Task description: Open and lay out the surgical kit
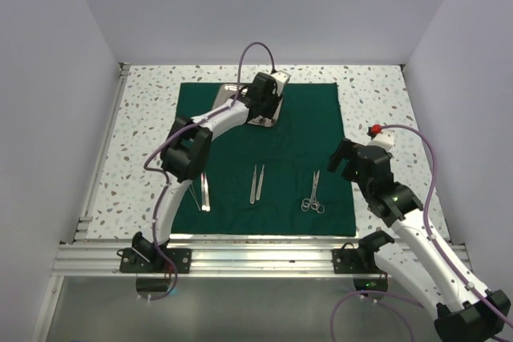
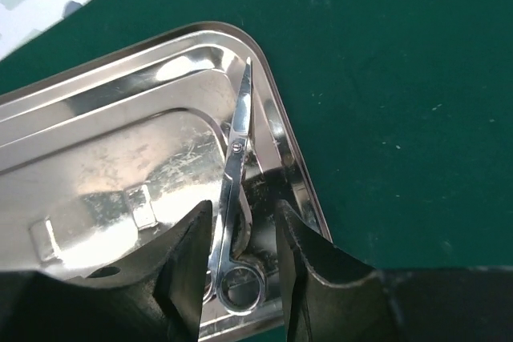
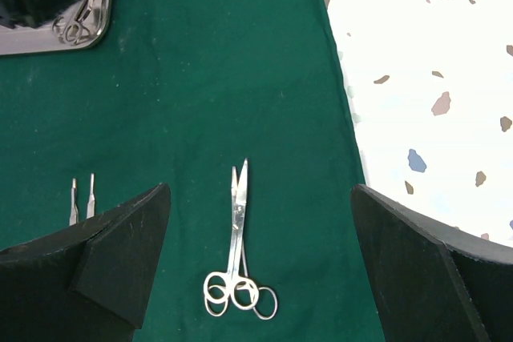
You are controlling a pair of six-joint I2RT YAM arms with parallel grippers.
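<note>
A steel tray (image 2: 96, 158) sits at the back of the green cloth (image 1: 296, 134), holding scissors (image 2: 237, 147). My left gripper is over the tray, part open, its fingers either side of the scissors' lower part, with no grip visible. My right gripper stands open at the cloth's right side. Below it in the right wrist view lie laid-out scissors (image 3: 239, 238). Two slim instruments (image 1: 256, 183) lie at the cloth's middle front, and more long instruments (image 1: 204, 190) at the left front.
The speckled table top (image 1: 385, 94) borders the cloth. The cloth's right back and centre are clear. The left arm stretches over the cloth's left part.
</note>
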